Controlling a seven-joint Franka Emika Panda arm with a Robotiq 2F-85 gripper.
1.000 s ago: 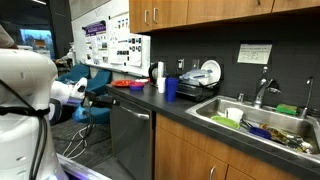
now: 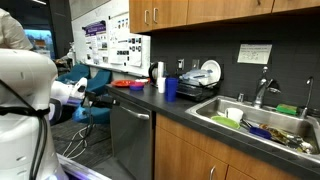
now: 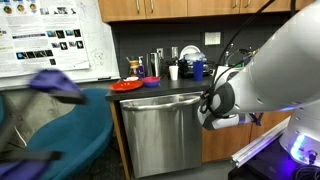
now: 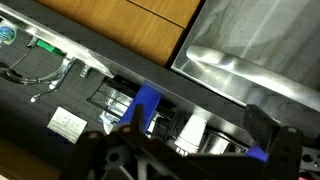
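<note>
My gripper is open, its two dark fingers wide apart with nothing held between them. In exterior view 1 it shows small and dark (image 2: 97,98) to the left of the dishwasher, at about counter height. The steel dishwasher (image 2: 132,140) is closed, with a bar handle (image 4: 250,72) along its upper front. In the wrist view, the handle lies above the fingers in the picture, apart from them. From exterior view 2, the gripper (image 3: 208,103) appears near the right end of the dishwasher front (image 3: 163,140); its fingertips are hard to make out.
On the dark counter (image 2: 190,108) stand a blue container (image 2: 171,89), a red plate (image 3: 130,84) and a dish rack (image 2: 205,73). The sink (image 2: 240,126) holds several items. Wooden cabinets (image 2: 185,145) lie beside the dishwasher. A blue chair (image 3: 75,130) stands left of it.
</note>
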